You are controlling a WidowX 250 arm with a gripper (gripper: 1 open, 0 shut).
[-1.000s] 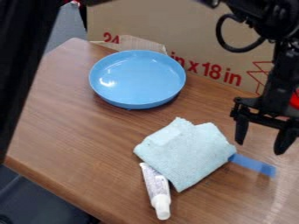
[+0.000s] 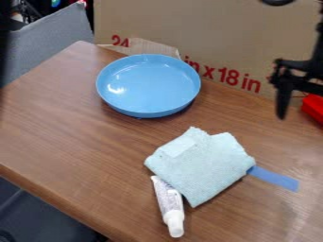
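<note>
The dark gripper [image 2: 296, 83] is at the right edge, raised over the back right of the table, blurred and partly out of frame, so whether it is open or shut is unclear. A folded pale cloth [image 2: 199, 163] lies in the lower middle, with a white tube [image 2: 168, 205] beside it at the front left. A strip of blue tape [image 2: 274, 178] shows at the cloth's right. A blue plate [image 2: 147, 85] sits at the back left.
A cardboard box [image 2: 214, 28] stands along the back. A red object [image 2: 313, 109] is at the right edge behind the gripper. The left part of the wooden table [image 2: 63, 132] is otherwise clear.
The gripper has moved up and to the right, away from the area beside the cloth, uncovering more of the table there. The cloth, tube and plate look unchanged.
</note>
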